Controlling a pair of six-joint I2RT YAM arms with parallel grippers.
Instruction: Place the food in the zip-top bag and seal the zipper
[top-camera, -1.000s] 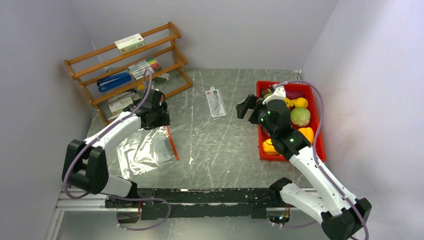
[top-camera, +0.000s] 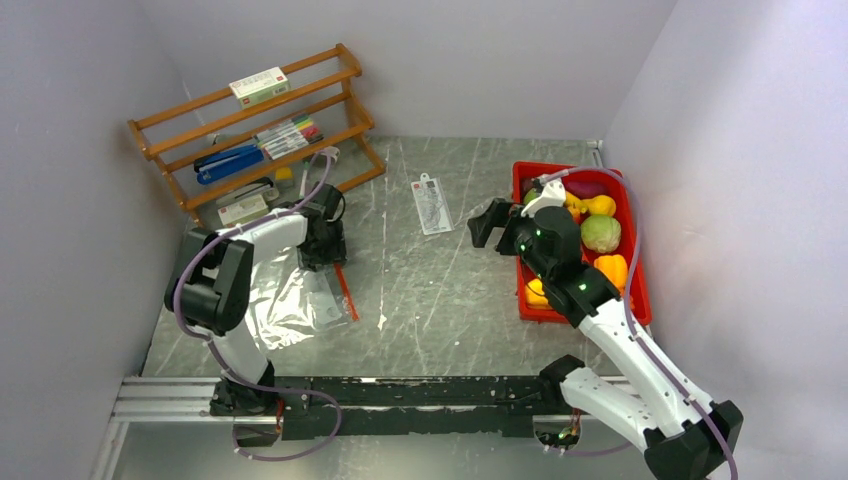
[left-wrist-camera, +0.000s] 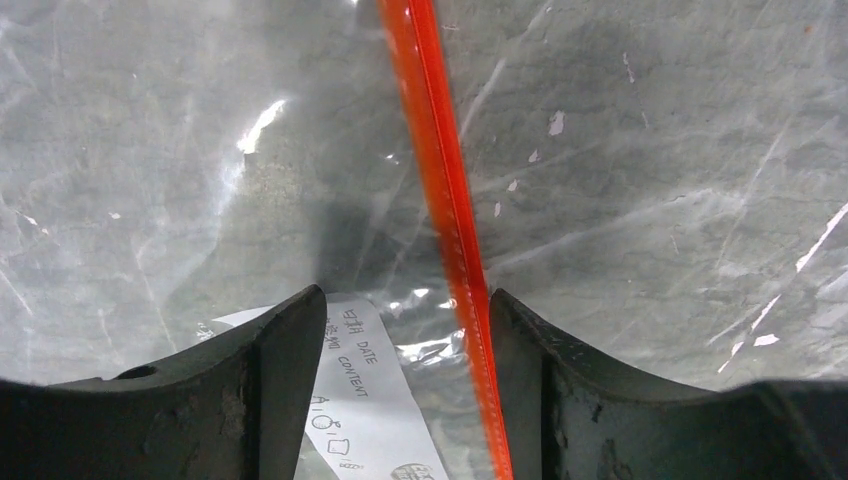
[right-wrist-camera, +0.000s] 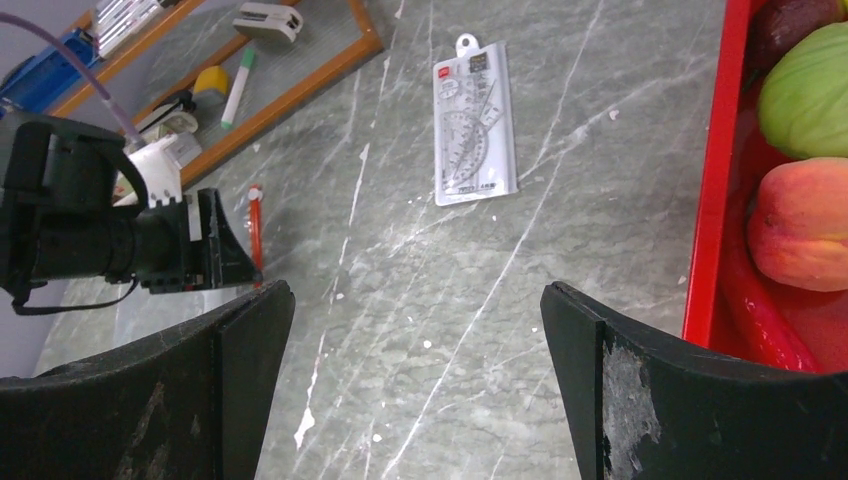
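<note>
The clear zip top bag (top-camera: 285, 310) lies flat on the left of the table, its red zipper strip (top-camera: 346, 293) along the right side. Above the strip's far part is my left gripper; its fingers are part open, and the strip (left-wrist-camera: 447, 190) runs down between the fingers in that wrist view, close to the right fingertip (left-wrist-camera: 512, 318). Whether they touch is not clear. A white label (left-wrist-camera: 365, 390) shows on the bag. My right gripper hangs open and empty beside the red bin (top-camera: 643, 290), which holds the toy food, including a cabbage (top-camera: 601, 233).
A wooden rack (top-camera: 350, 85) with boxes, pens and a blue stapler stands at the back left. A packaged ruler set (top-camera: 431, 205) lies at the back centre. Bare table lies between the bag and the bin.
My left gripper has come down and slightly nearer over the zipper strip, its arm folding to the right. The right gripper has barely shifted. The bag lies in the same place.
</note>
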